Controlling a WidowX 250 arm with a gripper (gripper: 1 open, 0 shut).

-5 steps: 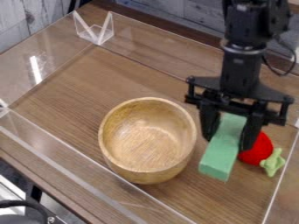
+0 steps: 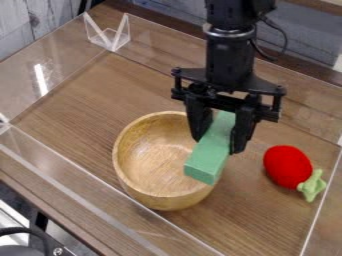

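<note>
My black gripper (image 2: 219, 126) is over the right side of a light wooden bowl (image 2: 150, 165), pointing down. A mint-green block (image 2: 207, 159) hangs between its fingers, reaching into the bowl's area; whether it touches the bowl cannot be told. The fingertips are partly hidden behind the block.
A red object with a green leafy top (image 2: 287, 166) lies right of the bowl. A clear plastic corner piece stands at the back left. The tabletop's left side is clear.
The gripper and green block have moved left and up, from beside the red object to over the bowl's right part.
</note>
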